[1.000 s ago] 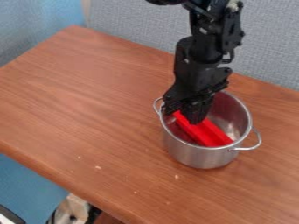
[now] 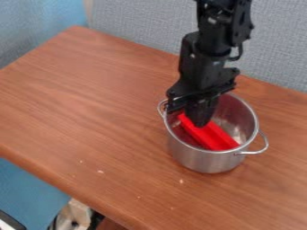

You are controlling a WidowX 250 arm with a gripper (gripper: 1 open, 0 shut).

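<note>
A silver pot (image 2: 211,160) with two loop handles stands on the wooden table at the right. A red elongated object (image 2: 211,135) lies tilted inside it. My black gripper (image 2: 192,116) points down into the pot's back left, over the upper end of the red object. Its fingertips are partly hidden there, and whether anything is between them cannot be made out; the gripper looks shut.
The wooden table (image 2: 84,108) is clear on the left and in front. A grey textured wall (image 2: 138,31) stands behind. The table's left edge drops to a blue area at the lower left.
The upper arm and wrist have shifted slightly, while the gripper's tip stays in the pot. The pot and red object look unmoved.
</note>
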